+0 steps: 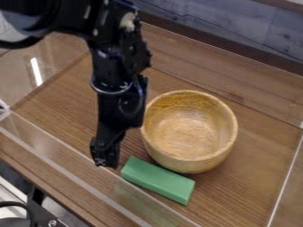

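Note:
My black gripper (117, 143) hangs low at the left of a yellow bowl (190, 124), its fingers apart, with nothing seen between them. A green block (158, 182) lies on the wooden table just in front of the bowl, a little right of and below the fingertips.
The table (243, 80) has bare wood behind and right of the bowl. Clear strips run along its left and front left. A dark wall stands at the back right, and some cables show at the lower left corner.

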